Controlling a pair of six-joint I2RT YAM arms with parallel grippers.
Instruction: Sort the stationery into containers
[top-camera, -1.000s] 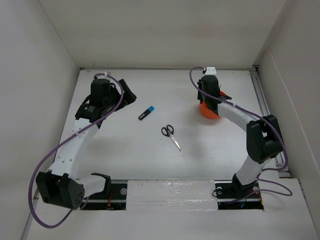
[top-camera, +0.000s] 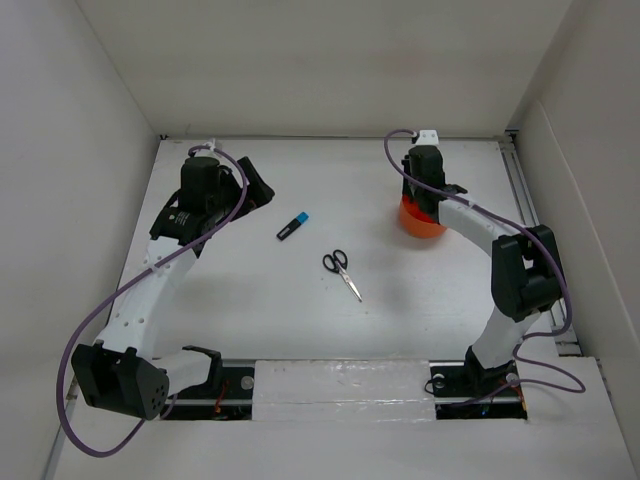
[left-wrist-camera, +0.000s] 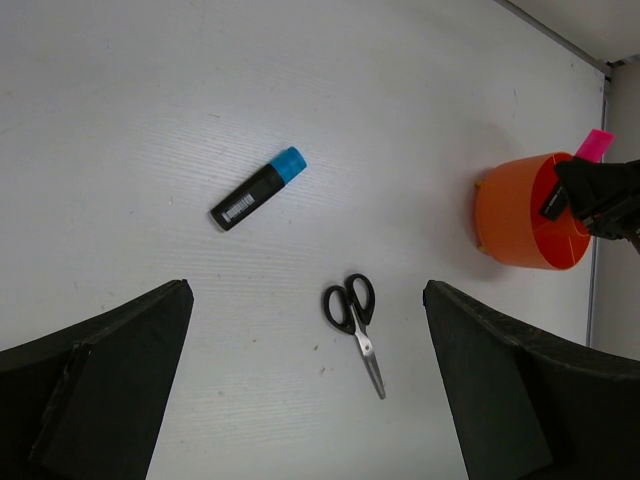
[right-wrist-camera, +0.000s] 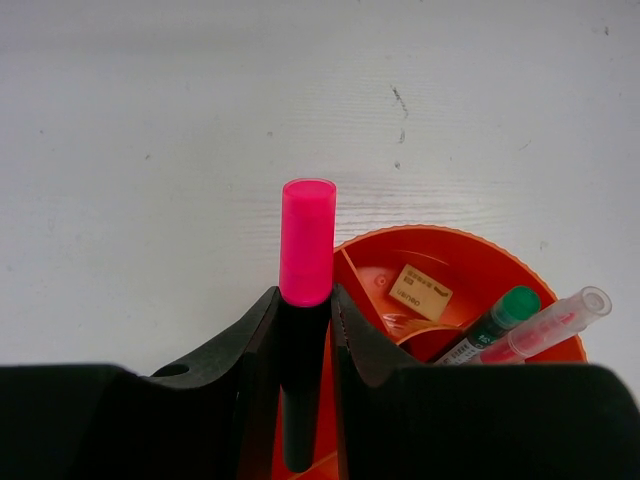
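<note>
My right gripper is shut on a pink-capped black marker (right-wrist-camera: 306, 240), held over the orange round organizer (top-camera: 422, 225) at right. That organizer holds a green-capped item (right-wrist-camera: 516, 308), a clear tube (right-wrist-camera: 560, 320) and an eraser (right-wrist-camera: 420, 292). My left gripper is open over the left of the table with nothing between its fingers. Below it lie a blue-capped black marker (top-camera: 292, 226) and black-handled scissors (top-camera: 341, 272), apart from each other.
The white table (top-camera: 270, 310) is bare around the two loose items. Walls (top-camera: 570, 200) enclose it at the back and sides.
My right gripper has shifted slightly to the right over the organizer. The left arm and the loose items have not moved.
</note>
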